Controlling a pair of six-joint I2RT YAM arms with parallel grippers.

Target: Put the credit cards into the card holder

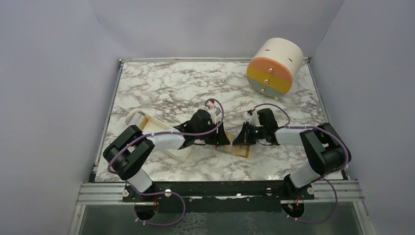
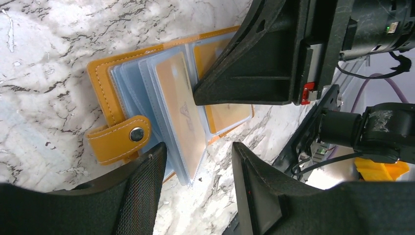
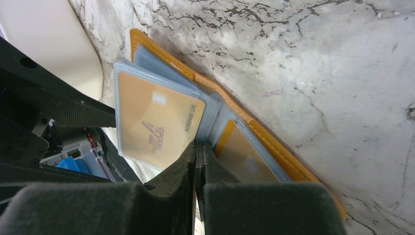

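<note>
The tan card holder [image 2: 105, 88] lies opened out on the marble table, its clear sleeves showing. One sleeve with a peach card stands tilted up at the middle; the same card [image 3: 156, 117] faces the right wrist view. Another tan card [image 2: 227, 115] rests in a sleeve on the right-hand side. My left gripper is open, its fingers [image 2: 147, 178] low at the raised sleeve's near end; contact is hard to judge. My right gripper is shut, tips down by the holder's fold, with no card visible between them.
A strap with a snap button [image 2: 120, 139] sticks out beside the left finger. Under the left arm stands a white tray [image 1: 181, 154] with items at its far end. A striped drum-shaped box [image 1: 276, 66] sits at the back right. The back-middle table is clear.
</note>
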